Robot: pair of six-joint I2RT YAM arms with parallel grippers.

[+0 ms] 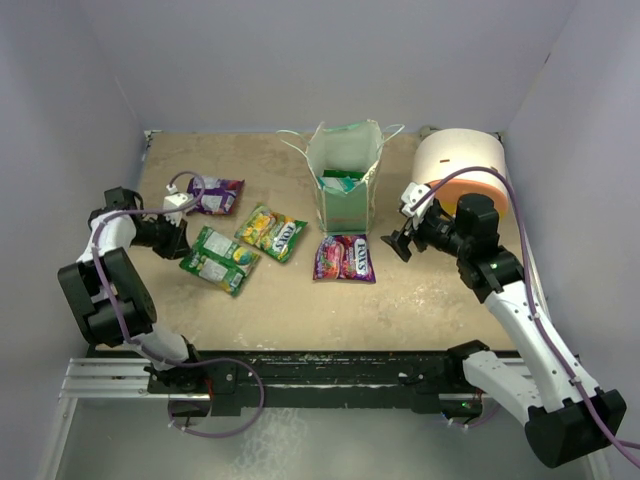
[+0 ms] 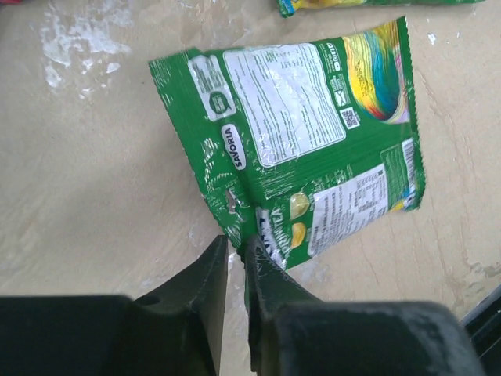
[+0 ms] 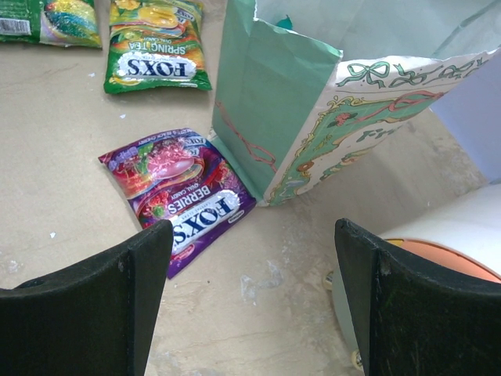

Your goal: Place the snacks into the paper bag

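Observation:
A green snack packet [image 2: 313, 141], its back with the white label facing up, is pinched at one corner by my left gripper. The fingers are nearly together there, and the packet creases toward them. From the top, the left gripper [image 1: 178, 250] is at the packet's left end. Upright at the back centre stands the paper bag [image 1: 347, 208], with green packets visible inside. A yellow-green packet [image 1: 271, 232], a dark purple packet [image 1: 215, 195] and a berry-purple packet [image 3: 180, 188] lie on the table. My right gripper hangs open and empty, right of the bag.
A white container with an orange opening [image 1: 460, 165] lies at the back right, behind the right arm. Bare tabletop [image 1: 300, 320] stretches along the front. The berry packet touches or nearly touches the bag's front base.

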